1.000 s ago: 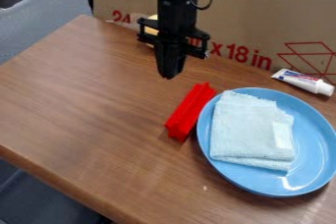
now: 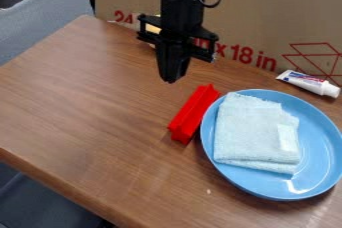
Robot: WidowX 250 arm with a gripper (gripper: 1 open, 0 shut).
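Observation:
My black gripper point(image 2: 174, 70) hangs over the wooden table point(image 2: 80, 112) in the upper middle of the camera view, its narrow fingers shut with nothing visible between them. Below and to the right of it a red elongated object point(image 2: 193, 112) lies on the table beside a blue plate point(image 2: 313, 162). A folded pale cloth point(image 2: 254, 137) rests on the plate.
A toothpaste tube point(image 2: 307, 82) lies at the back right. A cardboard box point(image 2: 274, 17) stands along the back, with a yellowish object partly hidden behind the arm. The table's left half is clear; a grey surface point(image 2: 40, 47) borders it.

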